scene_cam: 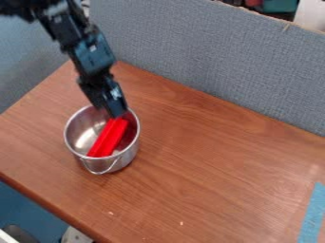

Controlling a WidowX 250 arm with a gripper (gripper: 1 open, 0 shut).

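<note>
A metal pot [79,142] with a wire handle stands on the wooden table at left of centre. Inside it lies a long red object [106,140]. The dark robot arm reaches down from the upper left, and its gripper [113,108] is over the pot's back rim, at the upper end of the red object. The arm is blurred and the fingertips are hard to make out, though the gripper appears open.
The wooden table [222,166] is clear to the right of the pot, apart from a blue tape strip [311,212] at the right edge. Grey padded walls [203,47] border the back.
</note>
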